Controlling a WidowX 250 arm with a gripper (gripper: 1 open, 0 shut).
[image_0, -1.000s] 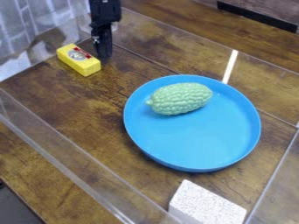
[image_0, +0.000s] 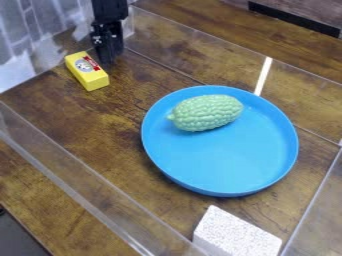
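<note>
A dark gripper (image_0: 110, 48) is at the top left, just above and right of a small yellow box (image_0: 87, 71) with a picture on its upper end. The box lies on the wooden surface, close to the clear left wall. The fingertips are small and dark, so their spacing is hard to make out; nothing is visible held in them.
A large blue plate (image_0: 221, 158) with a green bumpy vegetable (image_0: 203, 112) on it fills the right middle. A white speckled block (image_0: 235, 236) sits at the bottom right. Clear walls edge the left and right. The wood between box and plate is bare.
Over the last second the yellow box has turned to stand more lengthwise and shifted slightly. The gripper has moved a little to the left.
</note>
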